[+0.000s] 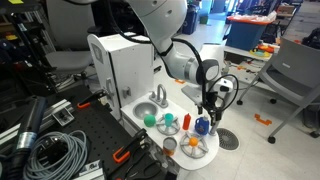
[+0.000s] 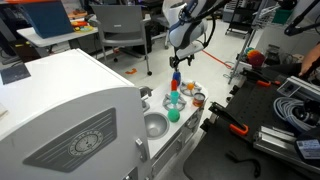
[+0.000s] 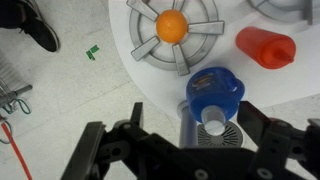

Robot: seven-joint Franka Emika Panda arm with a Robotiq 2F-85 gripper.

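A blue toy detergent bottle [image 1: 202, 127] stands near the edge of the white toy-kitchen counter [image 1: 207, 149], with its pale cap showing in the wrist view. My gripper is open above the detergent bottle's edge, its dark fingers [image 3: 124, 140] spread apart with nothing visibly held. In the wrist view the detergent bottle [image 3: 215, 83] lies in front of and partly between the fingers. In exterior view 2, my gripper [image 2: 188, 56] hangs just above the detergent bottle.
A red bottle [image 3: 265, 47] stands close to the detergent bottle. An orange ball [image 3: 172, 26] rests on a grey burner [image 3: 205, 40]. Green and teal items [image 1: 151, 120], a metal can [image 1: 169, 145] and a sink [image 1: 145, 110] occupy other parts of the counter. Beyond its edge lies open floor.
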